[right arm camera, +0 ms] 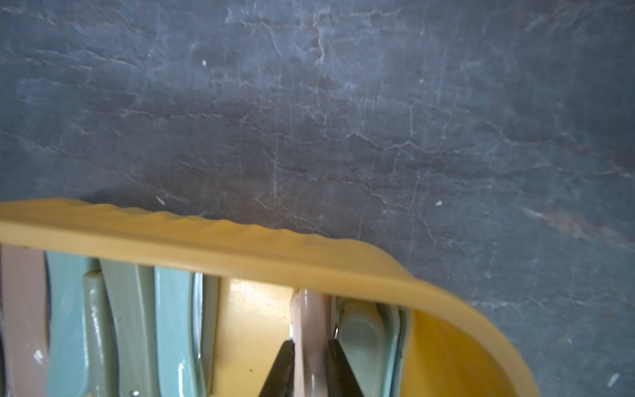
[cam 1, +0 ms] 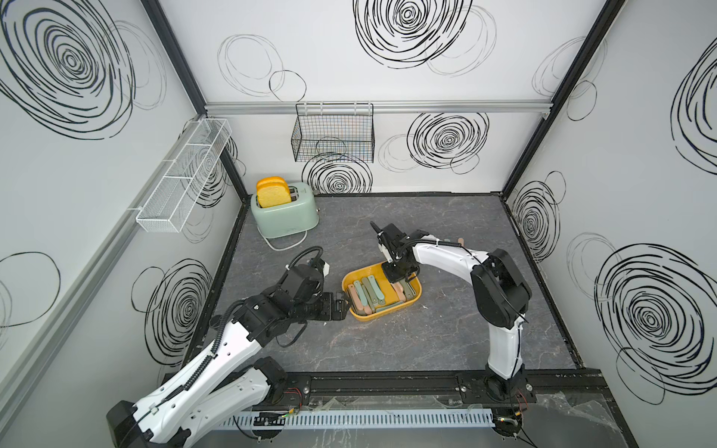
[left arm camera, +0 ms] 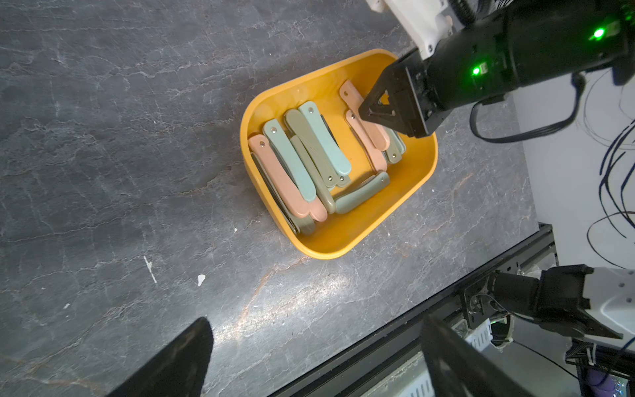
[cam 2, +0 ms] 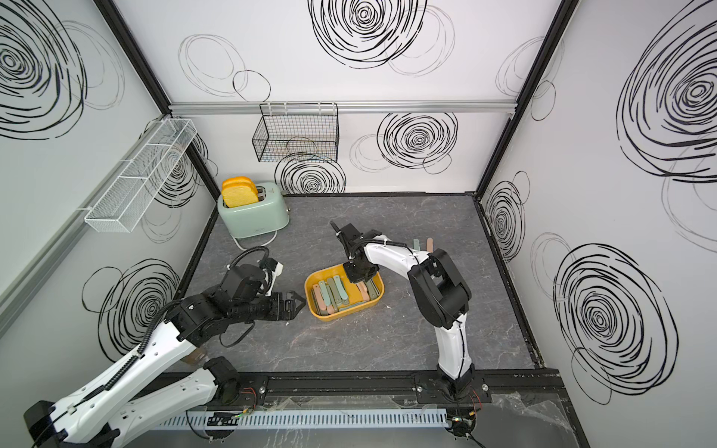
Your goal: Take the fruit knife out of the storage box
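The yellow storage box holds several folded fruit knives in pink, light blue and grey-green. Inside its right part, my right gripper is shut on a pink knife, one finger on each side of the handle. In the left wrist view that gripper's black body overhangs two pink knives lying close together. My left gripper stands open beside the box's left end, with nothing between its blurred fingers.
A green toaster with bread stands at the back left. Two more knives lie on the table behind the right arm. Grey-green knives sit tight against the held one. The table in front of the box is clear.
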